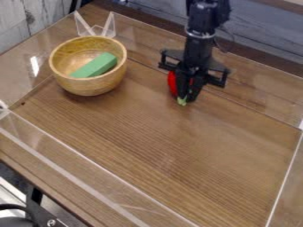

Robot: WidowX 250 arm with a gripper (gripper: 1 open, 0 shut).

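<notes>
My dark robot gripper (187, 87) is low over the red object (174, 82) in the upper middle of the wooden table (154, 160). The red object is partly hidden behind the gripper, and a small green piece (182, 100) shows below it at the fingertips. Whether anything is between the fingers cannot be told.
A yellow bowl (81, 83) holding a green block (97, 66) stands at the upper left. The front and right of the table are clear. A dark cable or part (14, 215) is at the bottom left corner.
</notes>
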